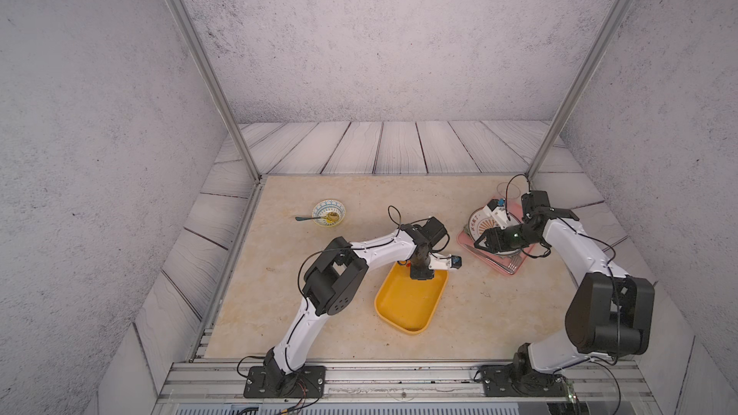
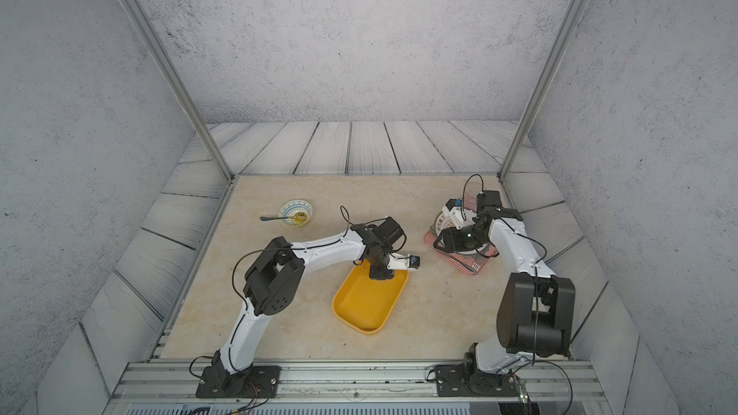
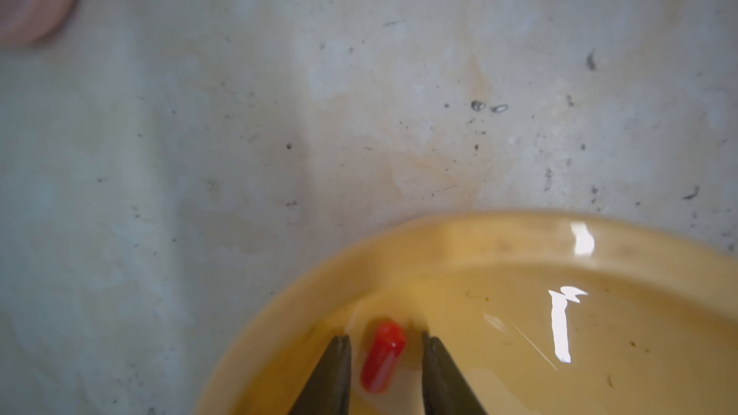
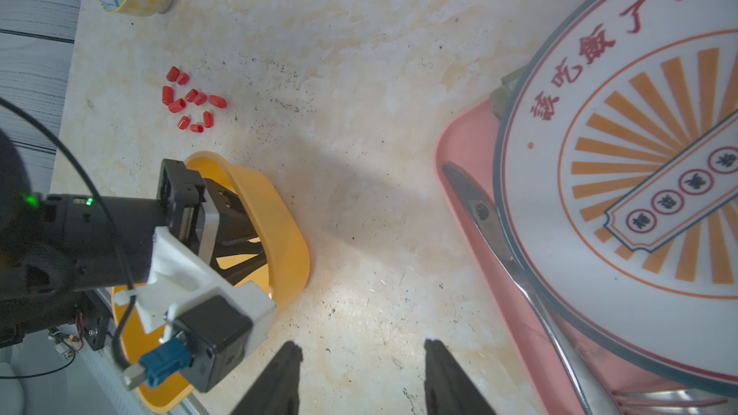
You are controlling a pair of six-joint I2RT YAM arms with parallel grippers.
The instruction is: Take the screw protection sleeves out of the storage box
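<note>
The yellow storage box [image 1: 403, 315] sits at the table's front middle. My left gripper is down inside its far end, fingers part open on either side of one red screw protection sleeve [image 3: 378, 365] on the box floor; contact is not visible. In the right wrist view, several loose red sleeves [image 4: 177, 105] lie on the table beyond the box. My right gripper hangs open beside the pink tray, with nothing visible between its fingers.
At the right, the pink tray [image 4: 492, 284] holds a plate [image 4: 653, 184], knife and other cutlery. A bowl with a spoon [image 2: 296, 207] stands at the back left. Bare table lies left of the box.
</note>
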